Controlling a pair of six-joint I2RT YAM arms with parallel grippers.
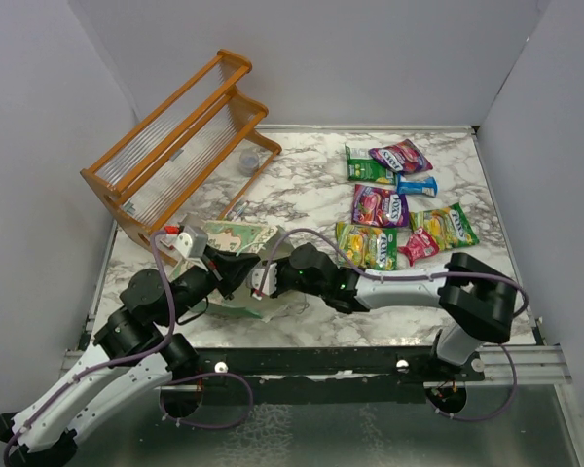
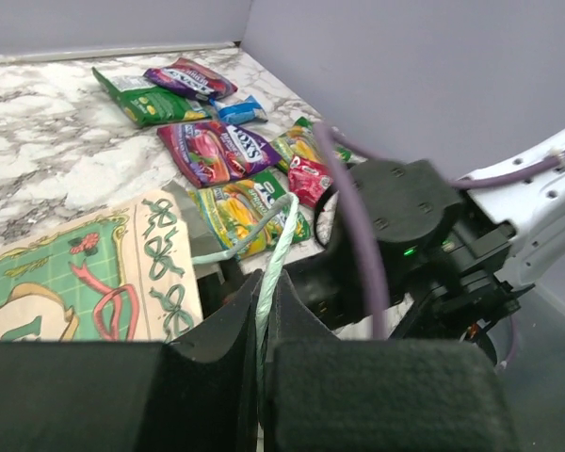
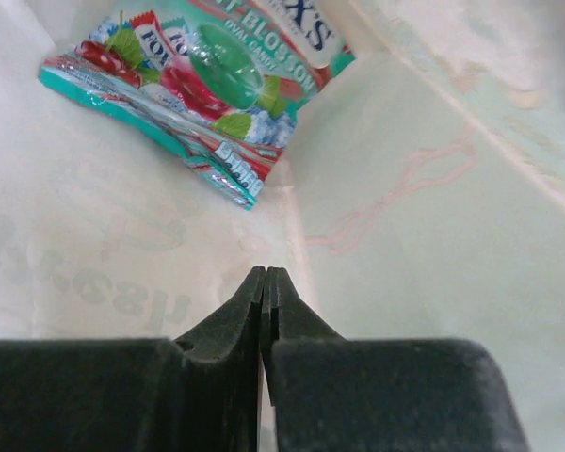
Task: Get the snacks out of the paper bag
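Note:
The paper bag (image 1: 238, 235) lies at the left of the table, printed with green panels and bows. Its twisted pale cord handle (image 2: 275, 264) runs between the tips of my left gripper, which is shut on it. My right gripper is shut with nothing between its fingertips, facing the pale inside of the bag. Farther inside, a teal and red snack packet (image 3: 207, 80) rests against the bag wall, clear of those fingers. In the top view the arms hide part of the bag.
Several snack packets lie on the right of the marble table, among them a purple one (image 1: 380, 206), a yellow-green one (image 1: 367, 245) and a blue one (image 1: 416, 186). A wooden rack (image 1: 180, 141) stands at back left. The front right tabletop is clear.

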